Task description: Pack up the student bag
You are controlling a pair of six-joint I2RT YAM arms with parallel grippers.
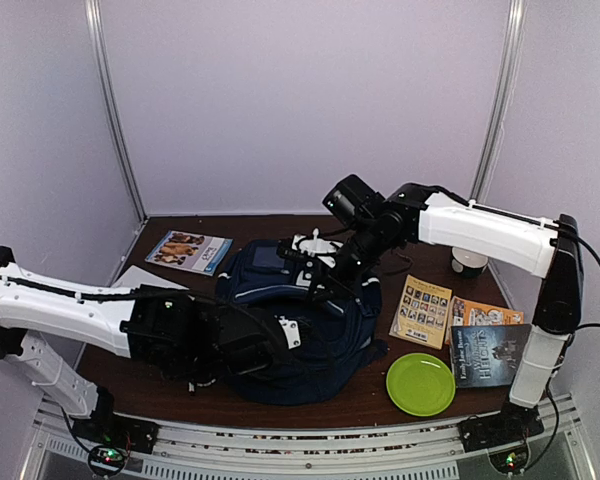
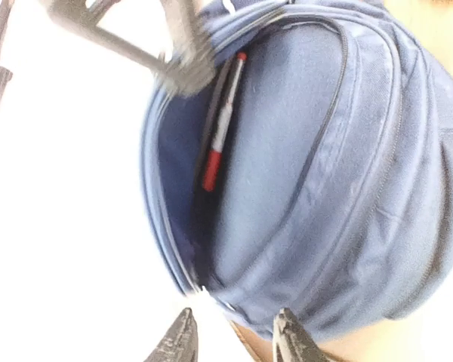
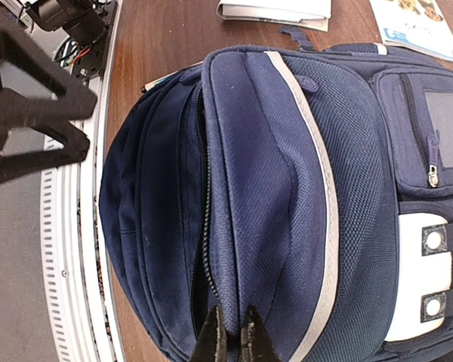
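Note:
The navy student bag (image 1: 305,375) lies in the middle of the table. Its main pocket gapes in the left wrist view, where a red-and-silver pen (image 2: 222,128) rests inside along the pocket wall. My right gripper is shut on the pocket's upper edge, holding the flap (image 3: 249,151) up. My left gripper is open with nothing between its fingers. It hangs outside the bag's opening, on the near side. The left arm hides part of the bag from above.
A picture book (image 1: 188,251) lies at the back left, with a white booklet (image 1: 148,279) partly under the left arm. At right are a yellow book (image 1: 421,311), an orange book (image 1: 485,314), a dark book (image 1: 488,354), a green plate (image 1: 420,384) and a white cup (image 1: 469,262).

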